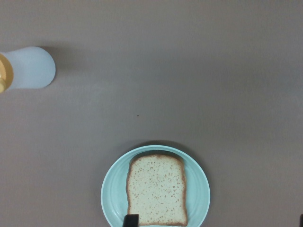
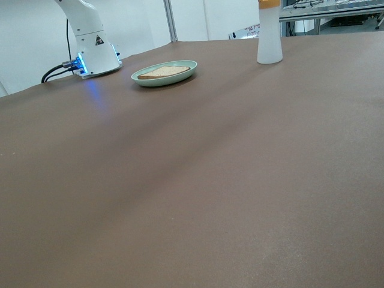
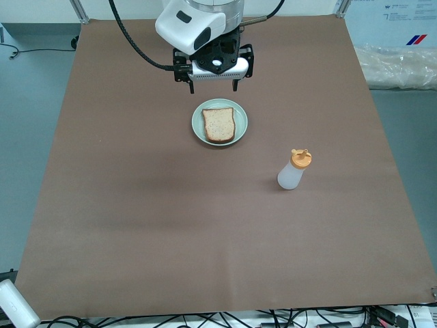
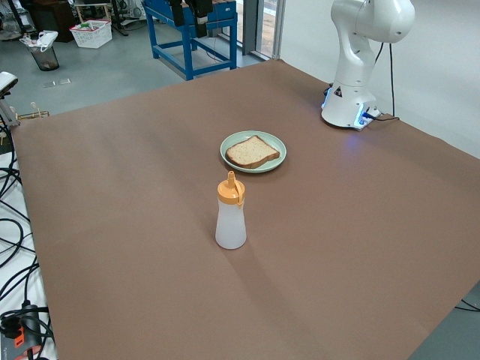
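Note:
A slice of bread (image 3: pixel 218 125) lies flat on a pale mint plate (image 3: pixel 239 130) near the table's middle; the wrist view also shows the bread (image 1: pixel 156 189). A white squeeze bottle (image 3: pixel 289 175) with an orange cap stands apart from the plate, to its right in the left camera view and upper left in the wrist view (image 1: pixel 33 68). My gripper (image 3: pixel 214 88) hangs above the table behind the plate in the left camera view, its two fingers spread wide open with nothing visible between them. In the top view the gripper is out of frame.
The brown table (image 3: pixel 205 225) is otherwise clear. The arm's base (image 4: pixel 349 105) stands at the table's edge in the right camera view. Cables (image 3: pixel 75 321) and hardware lie beyond one edge.

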